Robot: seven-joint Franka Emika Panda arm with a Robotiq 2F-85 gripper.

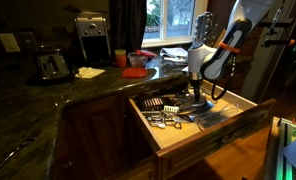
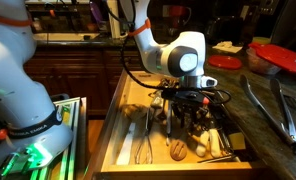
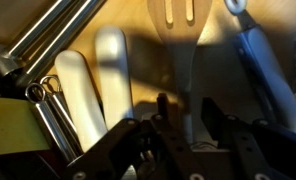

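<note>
My gripper stands open, low over the utensils in the drawer (image 1: 203, 145). In the wrist view, the thin handle of a wooden slotted spatula (image 3: 182, 62) runs between its two fingers, without being clamped. Left of it lie two pale, rounded handles (image 3: 112, 65), and to the right a blue-grey handled utensil (image 3: 268, 70). In exterior view 2, the arm reaches down into the drawer, and its fingertips are hard to make out among the dark utensils.
Metal tongs (image 3: 53, 112) and shiny metal rods (image 3: 58, 48) crowd the left of the wrist view. A white slotted turner (image 1: 171, 109) lies toward the drawer's left. On the counter are a red-lidded container (image 2: 278, 56) and another pair of tongs (image 2: 273, 108). Drawer walls surround the gripper.
</note>
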